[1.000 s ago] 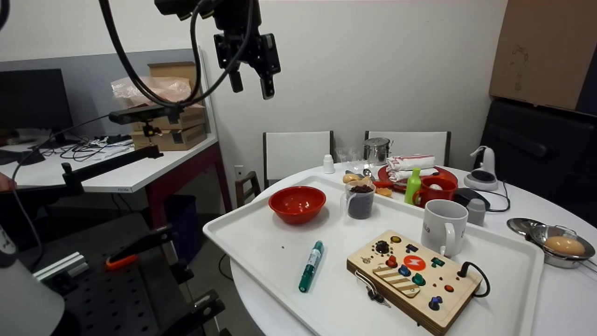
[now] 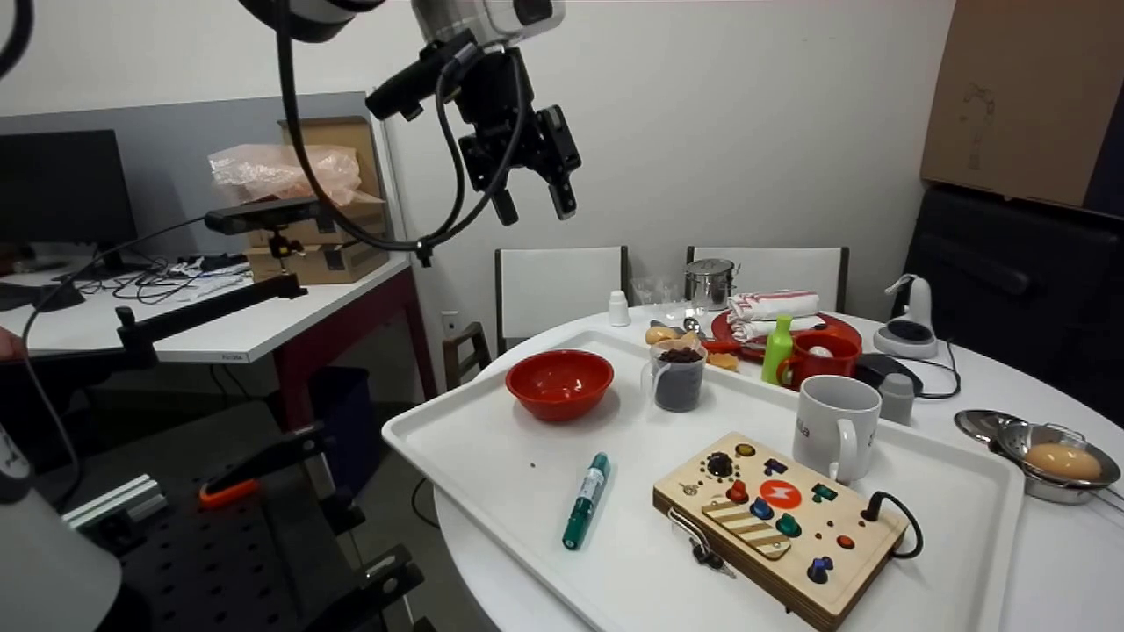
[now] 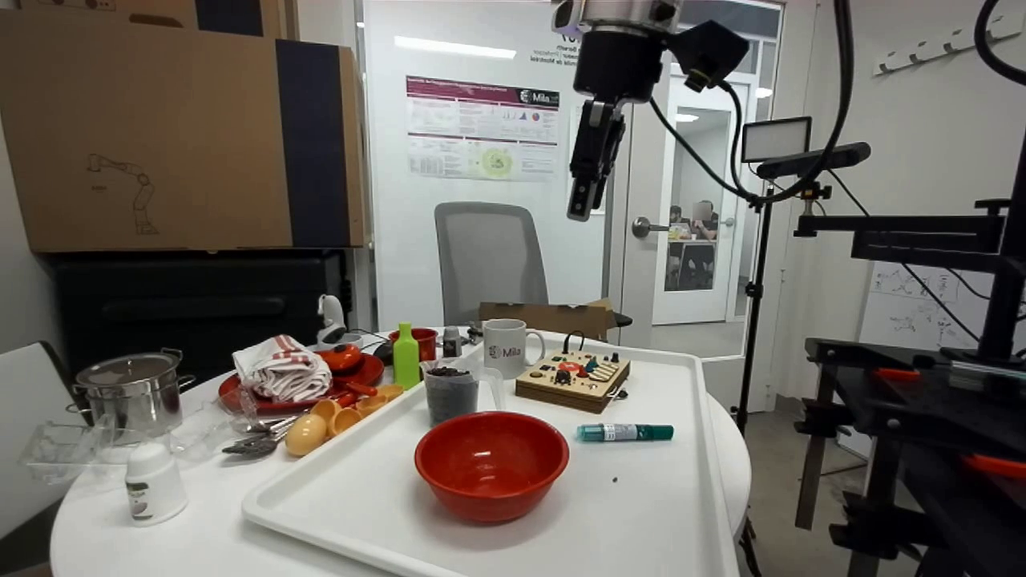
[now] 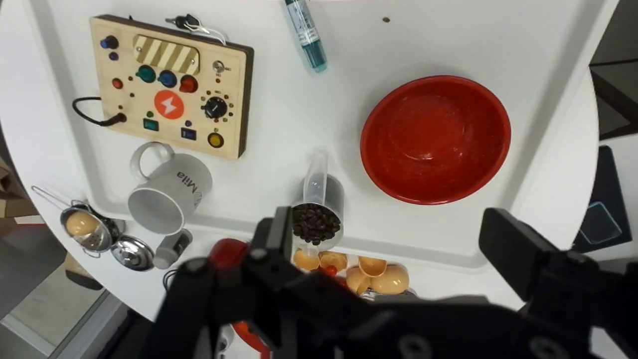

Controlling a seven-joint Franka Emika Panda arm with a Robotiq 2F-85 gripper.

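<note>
My gripper hangs high above the tray, open, with nothing between its fingers. In the wrist view its two black fingers stand wide apart at the lower part of the picture. Below it on the white tray lie an empty red bowl, a clear cup of dark beans with its handle toward the tray's middle, and a green marker. A white mug marked "Mila" stands upright behind a wooden switch panel with knobs and buttons.
Beyond the tray's edge crowd a green bottle, eggshell pieces, a folded towel on a red plate and a steel pot. A small strainer holds an egg. The tray around the marker is mostly bare.
The arm and its open gripper have moved right and lower in exterior view 1. Objects on the tray and table stay where they were.
</note>
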